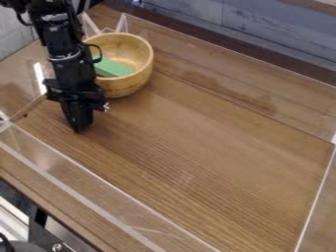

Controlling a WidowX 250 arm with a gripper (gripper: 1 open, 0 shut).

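My gripper (pixel 77 116) is a black assembly pointing down at the wooden table, low at the left, just in front of a wooden bowl (pixel 137 54). The bowl holds a green block (pixel 113 67). The fingers are close together and hold nothing.
The wooden table (pixel 210 148) is bare across the middle and right. A pale wall (pixel 237 25) runs along the back. Clear rails edge the table at the left and front.
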